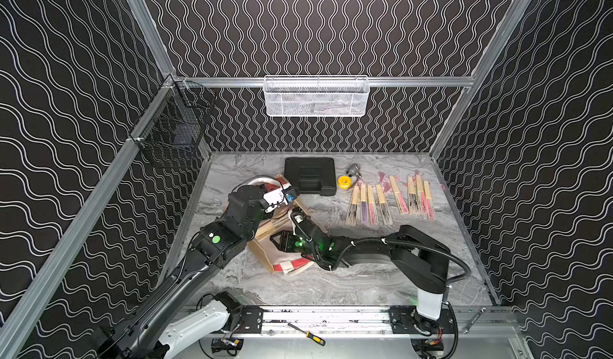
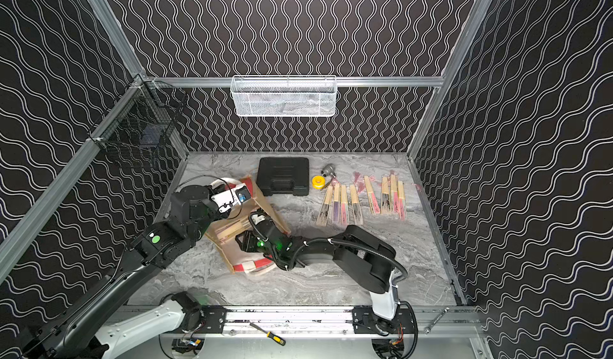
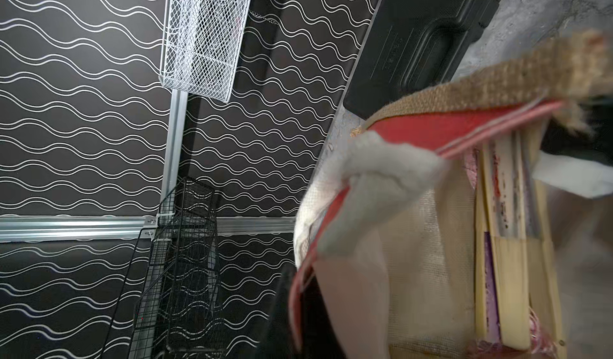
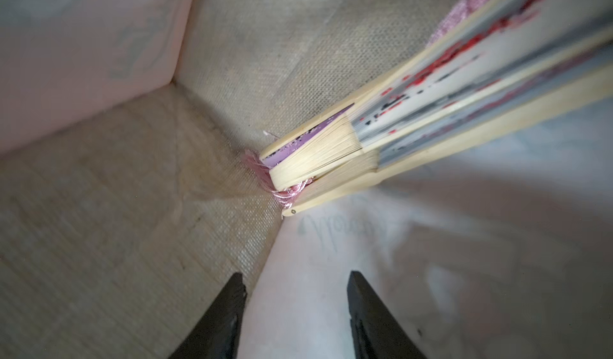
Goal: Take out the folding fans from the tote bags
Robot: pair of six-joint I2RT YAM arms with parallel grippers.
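Note:
An open tan tote bag (image 1: 260, 247) with red trim lies at the left of the table. My left gripper is shut on its red-edged rim, the fingers mostly out of view. Inside the bag, several folding fans (image 4: 322, 158) with pale wooden ribs and pink tassels lean together in a corner. Reaching into the bag, my right gripper has its fingers apart and nothing between them; the fans are beyond its tips, untouched. More fans (image 1: 372, 204) in clear sleeves lie in a row on the table's right side.
Behind the bag sits a black case (image 1: 310, 175), with yellow tape (image 1: 344, 182) and a small metal object (image 1: 353, 170) to its right. A white mesh basket (image 1: 316, 98) hangs at the back and a black wire basket (image 1: 175, 129) at the left. The front right table is clear.

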